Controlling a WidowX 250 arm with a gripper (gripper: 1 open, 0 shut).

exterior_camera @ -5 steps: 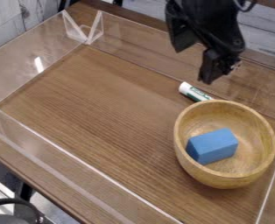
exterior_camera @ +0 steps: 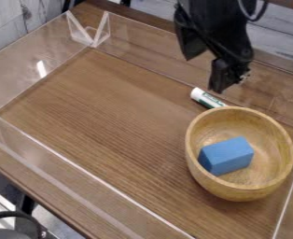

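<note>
The black gripper (exterior_camera: 214, 61) hangs at the top centre-right over the wooden table (exterior_camera: 93, 131). Below it a small white-and-green marker-like object (exterior_camera: 208, 101) lies on the table. To the right front, a tan bowl (exterior_camera: 268, 140) holds a blue block (exterior_camera: 225, 154). Whether the gripper is open or shut is hard to tell.
Clear plastic pieces stand at the back left and along the left edge. The middle and left of the table are otherwise bare. A black cable or part shows at the bottom left corner.
The gripper has shifted slightly to the left over the last second. The bowl, block and marker-like object look unmoved.
</note>
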